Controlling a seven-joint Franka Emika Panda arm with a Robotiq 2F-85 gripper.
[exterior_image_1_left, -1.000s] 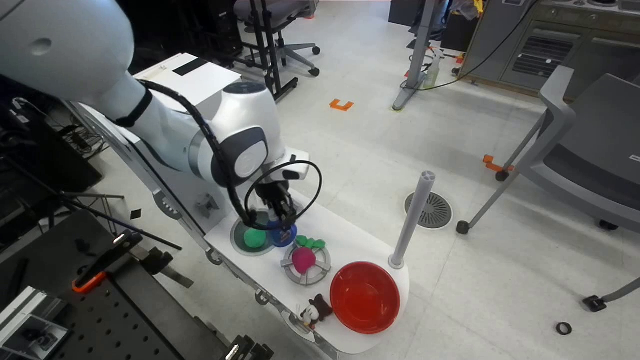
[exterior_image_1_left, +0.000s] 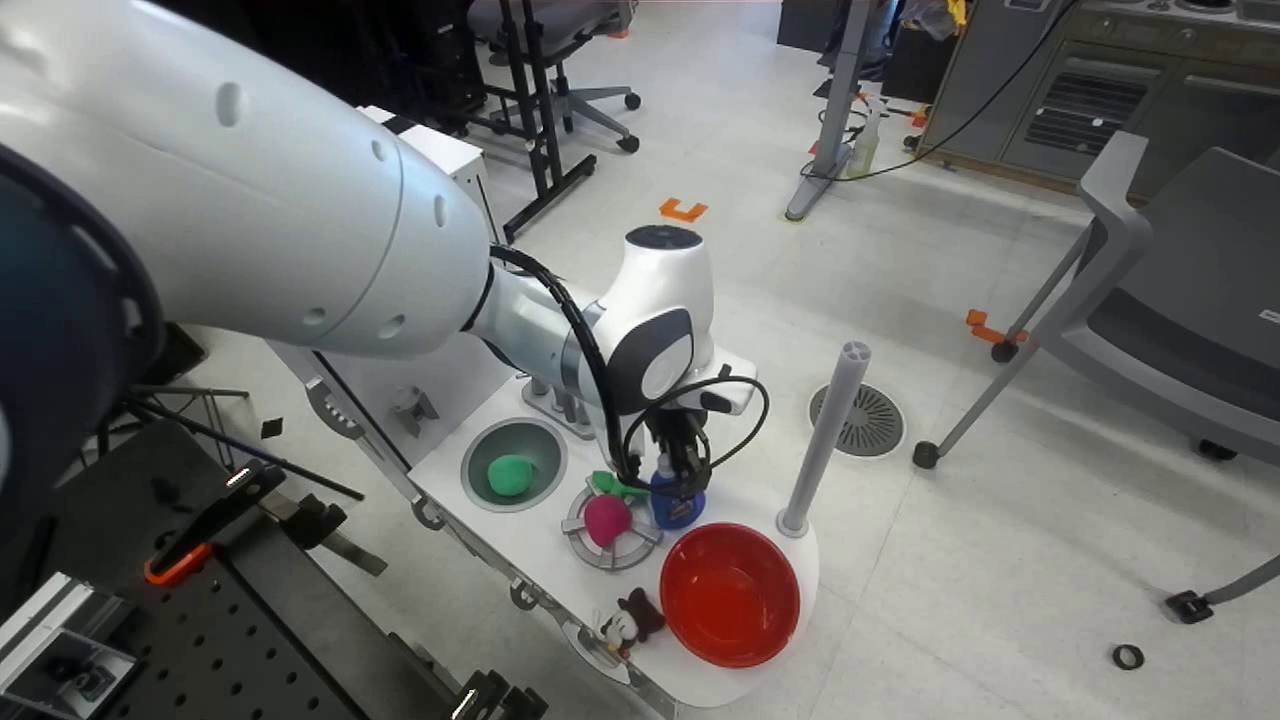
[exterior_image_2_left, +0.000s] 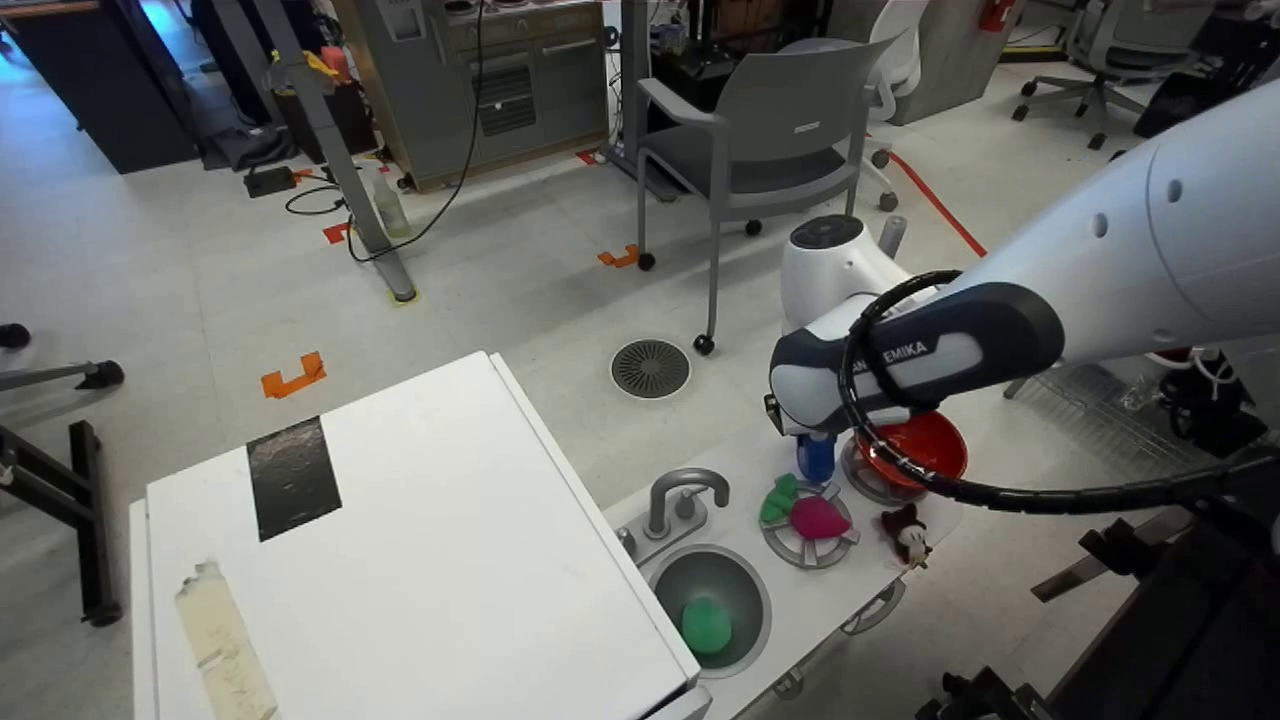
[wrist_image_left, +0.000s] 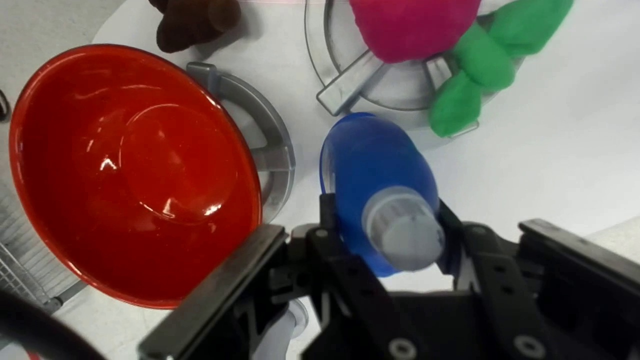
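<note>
A blue bottle with a pale translucent cap (wrist_image_left: 384, 174) is pinched between the black fingers of my gripper, cap toward the wrist camera. In exterior view 1 the bottle (exterior_image_1_left: 677, 504) is partly covered by the gripper (exterior_image_1_left: 686, 474), just behind the burner ring; whether its base touches the counter I cannot tell. The red bowl (wrist_image_left: 135, 174) is beside it, empty, resting over a second burner ring (wrist_image_left: 273, 150). On the other ring lies a plush toy with a magenta body (wrist_image_left: 414, 24) and green leaves (wrist_image_left: 480, 75).
A small brown plush figure (exterior_image_1_left: 632, 620) lies near the counter's front edge by the bowl. Inside the grey sink (exterior_image_1_left: 546, 442) sits a green round object (exterior_image_1_left: 511, 475). An upright grey post (exterior_image_1_left: 825, 438) rises behind the bowl, and a faucet (exterior_image_2_left: 686, 494) stands beside the sink.
The arm has carried the blue bottle from beside the sink, past the burner with the plush toy, toward the red bowl. Bowl, toys and sink contents stay where they were.
</note>
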